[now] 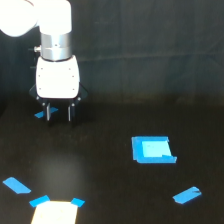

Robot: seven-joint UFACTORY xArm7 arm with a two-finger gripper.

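Observation:
My white gripper [59,114] hangs over the far left of the dark table, pointing down. Its two dark fingers stand apart, and no object shows between them. To the right, well away from the gripper, a pale square [156,149] lies flat inside a blue tape border [137,150]. A bright, cream-white square [54,213] sits at the bottom edge of the view, partly cut off, with blue tape [39,201] at its upper corners.
Loose strips of blue tape mark the table at the left [16,186] and lower right [187,195]. More blue tape [40,114] shows near the gripper's fingers. A dark curtain [150,50] closes off the back. The middle of the table is clear.

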